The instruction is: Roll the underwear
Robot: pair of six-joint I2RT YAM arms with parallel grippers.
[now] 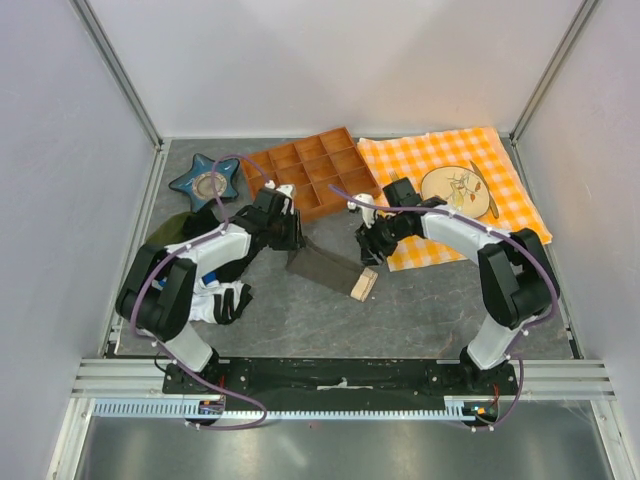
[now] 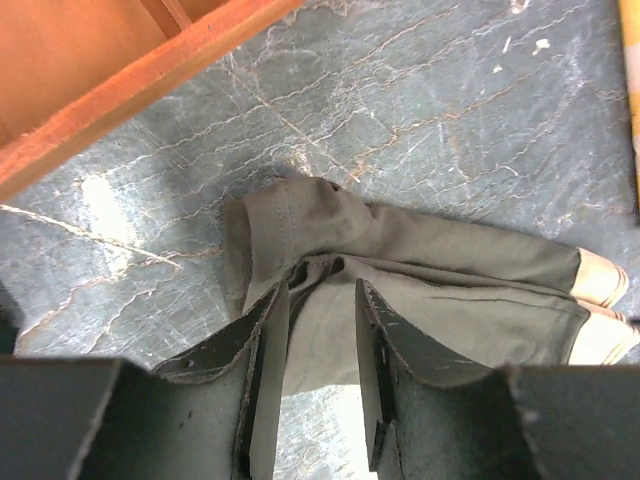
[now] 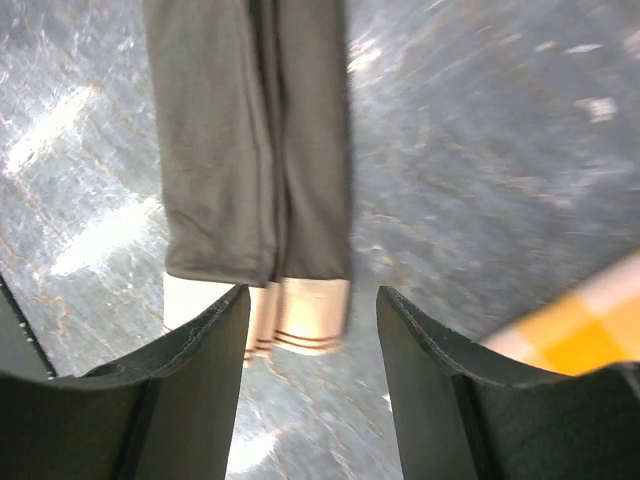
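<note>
The dark grey underwear [image 1: 326, 268] lies flattened on the grey table with its cream band at the right end, folded lengthwise with a seam along it [image 2: 430, 330]. My left gripper is over its left end, fingers slightly parted; whether it touches the cloth I cannot tell. My right gripper is over the cream-banded end [image 3: 312, 316], fingers apart, nothing held between them.
A wooden compartment box [image 1: 305, 170] stands behind the underwear. A checked cloth [image 1: 515, 200] with plate and cutlery lies at right. A pile of clothes [image 1: 220, 305] and a blue star dish [image 1: 185, 185] are at left. The front table is clear.
</note>
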